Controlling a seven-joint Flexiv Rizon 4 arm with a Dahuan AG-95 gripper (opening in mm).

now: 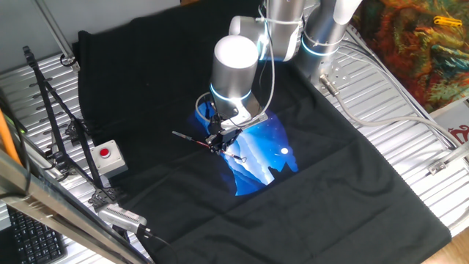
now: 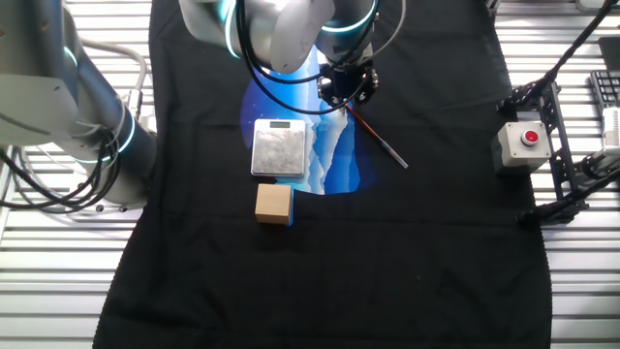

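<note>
A thin red rod with a grey tip (image 1: pixel 193 140) juts from both sides of my gripper (image 1: pixel 221 141), which appears shut on it near its middle. In exterior view 2 the rod (image 2: pixel 376 134) slants down and right from beneath the dark gripper (image 2: pixel 347 89). The fingers themselves are small and partly covered by the arm and cables. Below them lies a blue sheet with a night-landscape picture (image 1: pixel 258 155); whether the rod touches it or the cloth, I cannot tell.
A small scale (image 2: pixel 278 147) rests on the sheet, with a tan box (image 2: pixel 274 205) near it; the arm hides both in exterior view 1. A red-button box (image 1: pixel 108 158) stands at the side. Much of the black cloth (image 1: pixel 330 198) is bare.
</note>
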